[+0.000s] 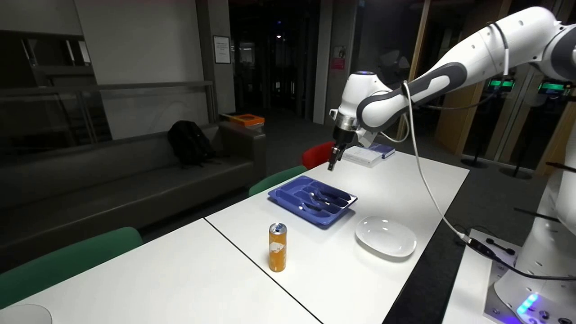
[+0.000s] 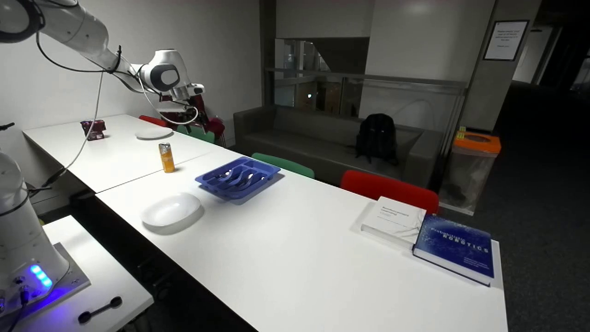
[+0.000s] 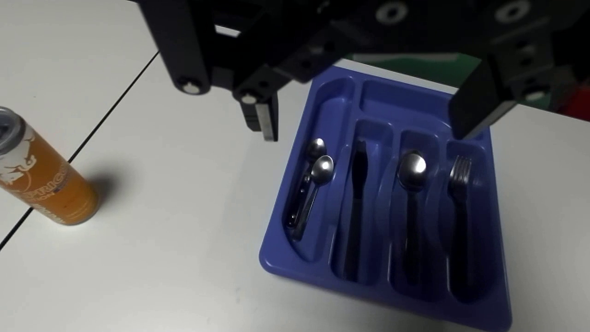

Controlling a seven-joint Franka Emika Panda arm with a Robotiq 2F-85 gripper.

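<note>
Above the table my gripper stands open, its two fingers well apart with nothing between them. Beneath it in the wrist view lies a blue cutlery tray with separate compartments. Two small spoons share the left one; a dark knife, a larger spoon and a fork each lie in their own. An orange can stands upright on the table beside the tray. A white plate sits apart from both, near the table edge on the robot's side, empty.
Two books, one white and one blue, lie at one end of the table. Toward the other end are another white plate and a dark red object. Chairs line the far side. Between tray and books the tabletop is clear.
</note>
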